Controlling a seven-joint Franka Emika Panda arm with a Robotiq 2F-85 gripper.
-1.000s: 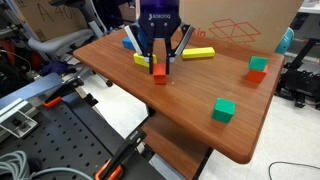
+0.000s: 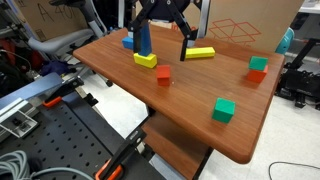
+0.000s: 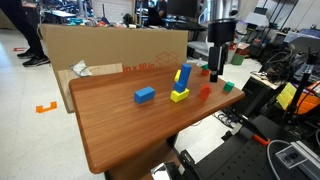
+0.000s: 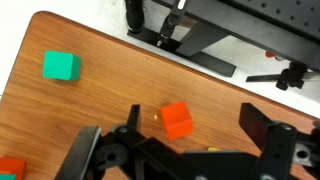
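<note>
A red block rests on the wooden table, near the edge on the robot's side. My gripper is raised above it, its fingers spread wide with nothing between them. From the wrist view, the red block lies below, in the gap between the two dark fingers, and the gripper is clear of it. A yellow block carries an upright blue block; in exterior view 1 this pair is beside the red block and partly behind the gripper.
A green block sits alone near the table's end. Another green block is on a red one at the far edge. A yellow bar and a separate blue block lie elsewhere. Much of the table is bare.
My gripper has risen from around the red block, and its fingers have spread apart. The red block stays on the table, shifted slightly from where it was a second ago.
</note>
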